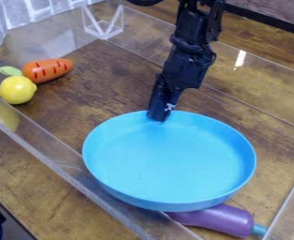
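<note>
My black gripper point(162, 107) reaches down from the top to the back rim of a large light-blue oval plate point(169, 164), its fingertips at that rim. Whether the fingers are closed on the rim is hard to tell at this size. The plate lies in the lower middle of the wooden surface.
An orange carrot point(47, 70) and a yellow lemon point(17, 90) lie at the left. A purple eggplant point(213, 219) is at the bottom right, partly behind the plate. Clear plastic walls border the area. Bare wood point(256, 108) shows at the right.
</note>
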